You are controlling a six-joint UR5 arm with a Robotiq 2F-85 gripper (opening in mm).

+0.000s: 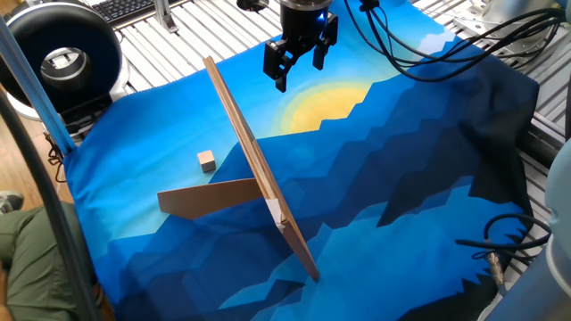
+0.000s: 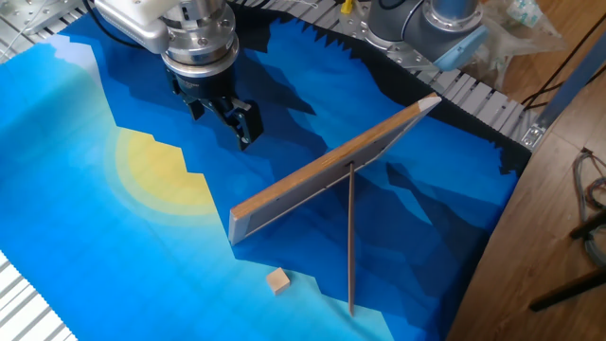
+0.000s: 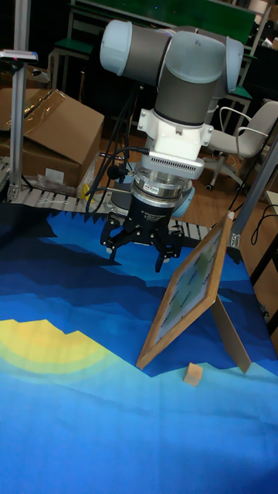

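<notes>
A wooden picture frame (image 3: 184,299) leans upright on the cloth, propped from behind by a flat stand leg (image 3: 229,335). Close to the frame's back edge and its leg lies a small wooden cube (image 1: 206,161), on the light blue part of the cloth; it also shows as a cube (image 2: 277,280) in the second exterior view. My gripper (image 1: 301,71) hangs above the cloth on the other side of the frame from the leg, apart from both frame and cube. Its fingers (image 3: 164,262) stand spread, with nothing between them.
A blue cloth with a mountain and yellow sun print (image 1: 326,105) covers the table and is bare around the sun. Black cables (image 1: 464,53) run along one side in the first exterior view. The upright frame stands between my gripper and the cube.
</notes>
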